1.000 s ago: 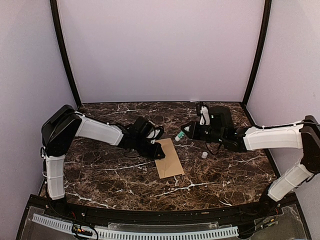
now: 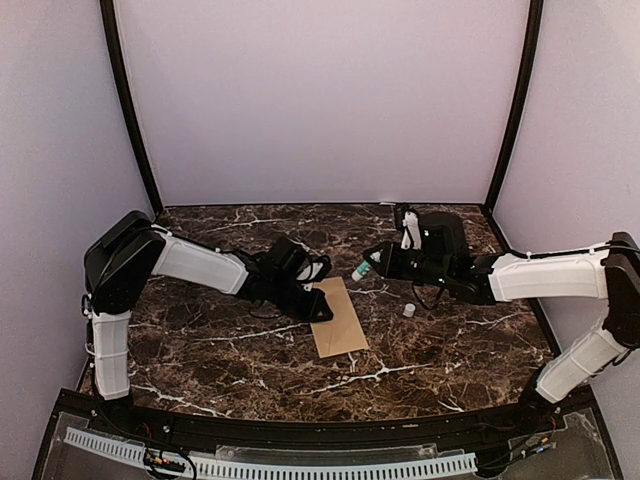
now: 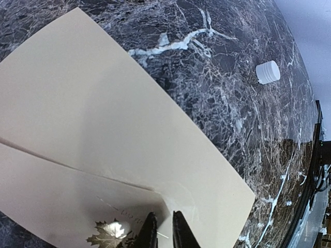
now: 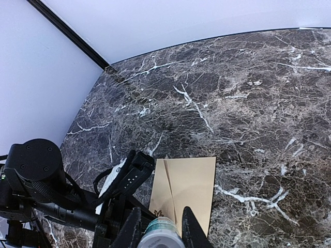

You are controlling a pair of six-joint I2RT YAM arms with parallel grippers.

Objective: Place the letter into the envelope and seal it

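A cream-brown envelope [image 2: 345, 325] lies flat on the marble table. On one side of it runs a flap [image 3: 62, 188] carrying a leaf print and faint writing. At that flap's corner, my left gripper is shut on its edge, with one finger on either side. My right gripper is shut on a glue stick [image 2: 361, 270], a green-banded white tube tilted downward, above the table to the right of the envelope. No separate letter can be made out.
A small white cap [image 2: 409, 310] stands on the table right of the envelope. The left arm [image 4: 67, 201] reaches over the envelope close to the glue stick. The table's front and far right are clear.
My left gripper has shifted only slightly over the envelope. The glue stick in my right gripper is almost where it was, and the envelope lies in the same place.
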